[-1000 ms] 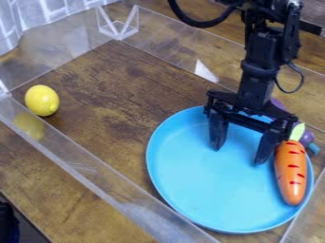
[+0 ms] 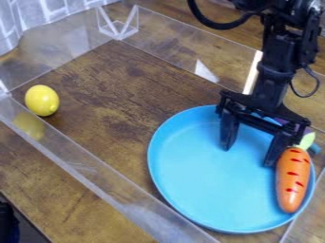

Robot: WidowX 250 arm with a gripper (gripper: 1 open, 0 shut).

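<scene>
My black gripper [image 2: 252, 142] is low over the back of a blue plate [image 2: 203, 180], its fingers standing open. An orange toy carrot [image 2: 292, 182] with dark stripes and a green top lies on the right side of the plate, just right of the right fingertip. Whether a finger touches it I cannot tell.
A yellow egg-shaped object [image 2: 42, 100] lies on the wooden table [image 2: 108, 109] at the left. Clear walls run along the left and back. The middle left of the table is clear. A small purple and teal thing, partly hidden, is behind the carrot.
The gripper and arm have shifted slightly to the right over the last second. The carrot and plate look almost unchanged.
</scene>
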